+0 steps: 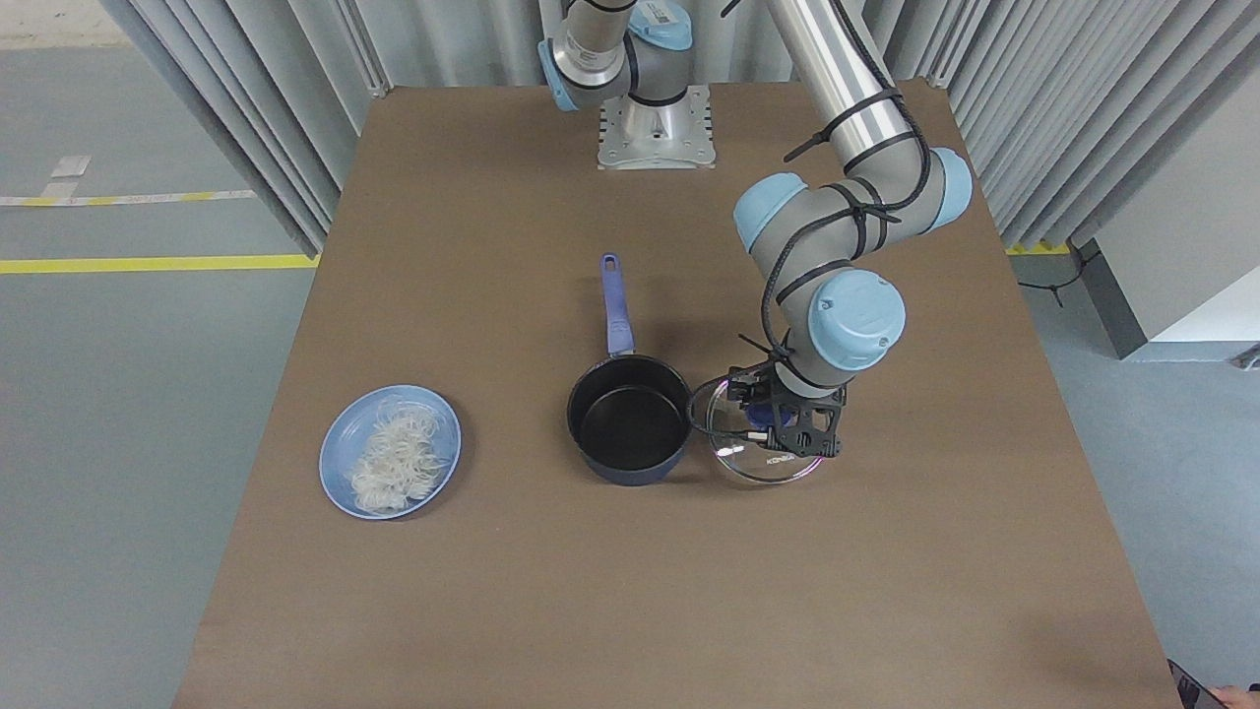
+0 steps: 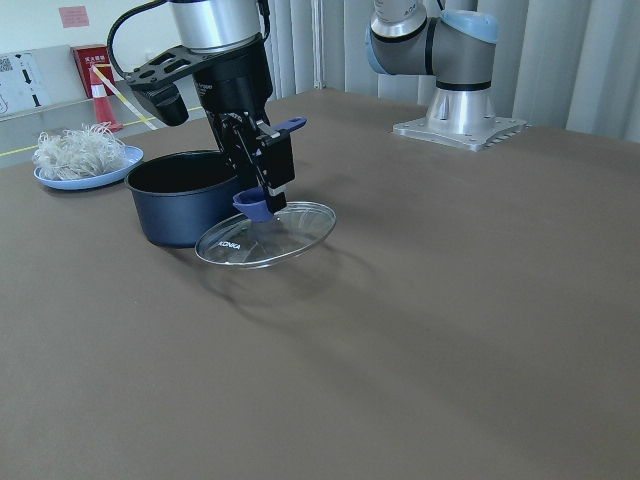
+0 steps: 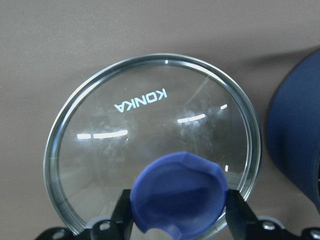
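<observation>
My gripper is shut on the blue knob point(image 3: 177, 192) of a glass lid point(image 3: 150, 115) marked KONKA; in the left view the lid point(image 2: 280, 238) hangs just above the table, beside the pot. The dark pot point(image 1: 626, 419) with its long blue handle point(image 1: 616, 307) sits uncovered on the table, seen partly at the right edge of the wrist view. A blue plate point(image 1: 337, 467) of white noodle-like strands point(image 1: 396, 467) lies to the left of the pot.
The brown table point(image 1: 827, 567) is clear in front and to the right. My own arm's base point(image 1: 656, 142) stands at the back edge. A person's hand point(image 1: 1234, 695) shows at the lower right corner, off the table.
</observation>
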